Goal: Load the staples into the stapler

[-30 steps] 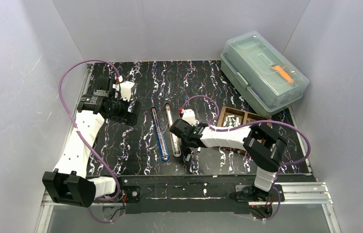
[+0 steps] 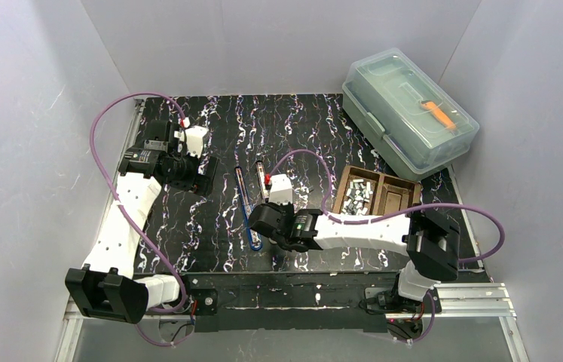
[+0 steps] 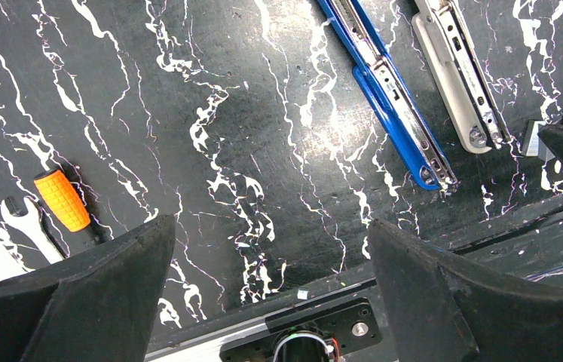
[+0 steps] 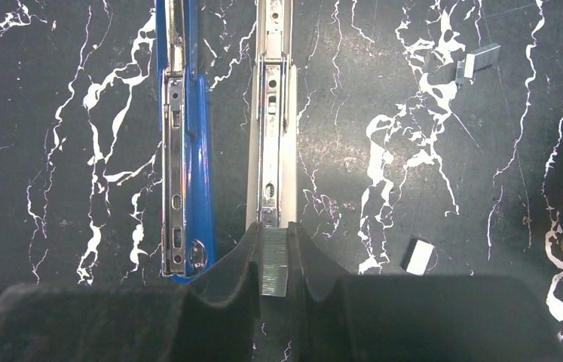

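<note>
A grey strip of staples is pinched in my right gripper, shut on it. In the right wrist view the strip lines up with the near end of the white stapler, overlapping it in this view; whether they touch I cannot tell. That stapler lies opened out, its metal channel showing. To its left the blue stapler lies parallel, also opened out. From above, the right arm covers the white stapler's near part. My left gripper stands open and empty, over bare table left of both staplers.
Loose staple strips lie right of the staplers. A brown divided tray holds more, with a lidded clear case behind it. An orange-handled tool and a wrench lie at the left. The back middle is clear.
The right gripper has shifted left and slightly toward the front, now covering the near part of the white stapler. The left arm and both staplers look unmoved.
</note>
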